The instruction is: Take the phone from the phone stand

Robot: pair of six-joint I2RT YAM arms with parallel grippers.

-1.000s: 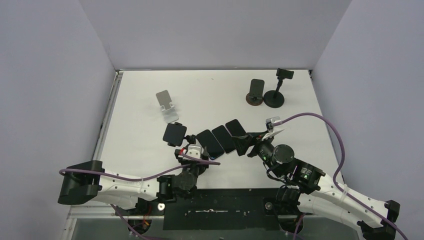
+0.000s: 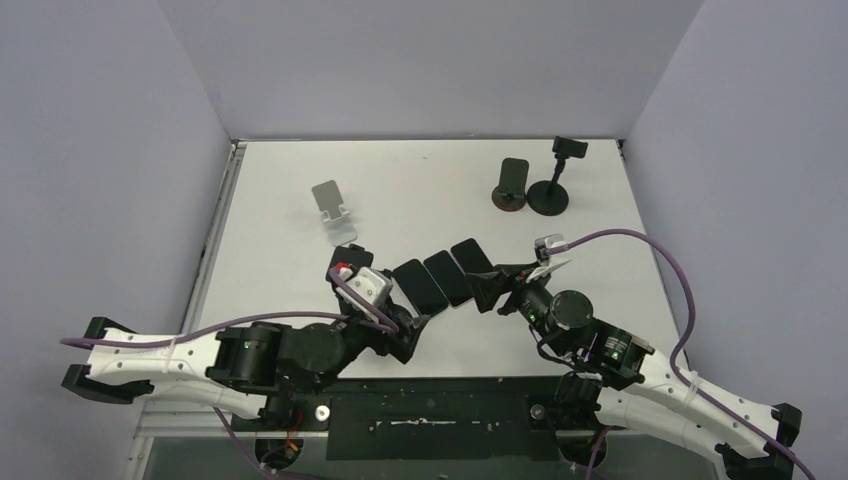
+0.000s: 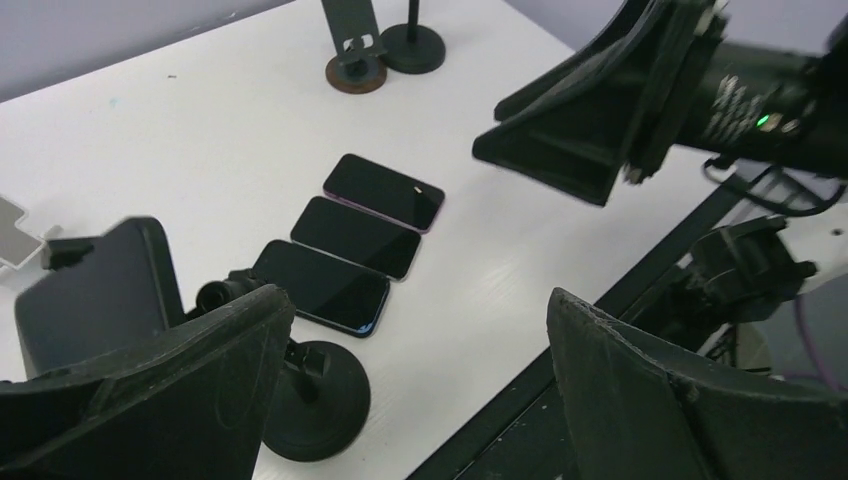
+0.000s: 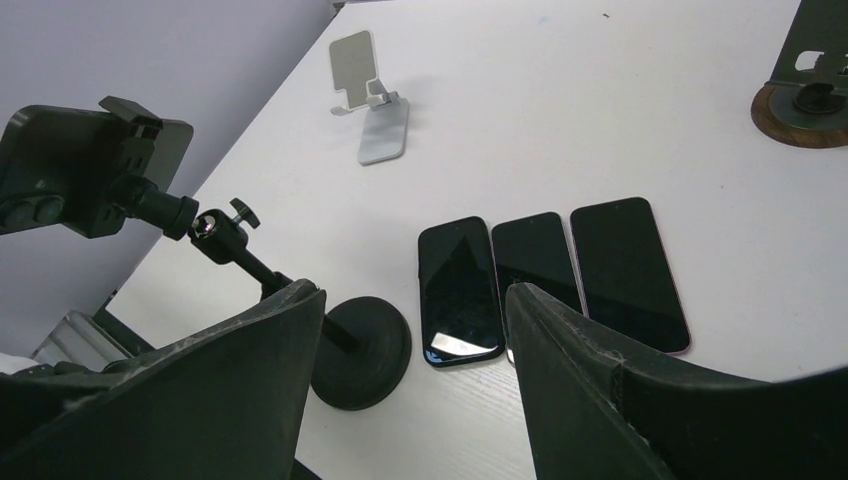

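Observation:
A black round-base stand stands at the near left. Its tilted head carries a dark flat plate; I cannot tell whether a phone sits in it. My left gripper is open, one finger close beside the stand's head and neck, nothing seen held. In the top view that gripper partly covers the stand. My right gripper stands open and empty, right of the stand. Three dark phones lie side by side between the arms: the left phone, the middle phone and the right phone.
An empty grey stand stands at the back left. At the back right are a dark stand on a brown base and a taller black stand. The back middle of the white table is clear.
My left arm has swung up and to the left in the top view, bringing its gripper over the near stand's head. The right arm has barely moved. The phones lie where they were.

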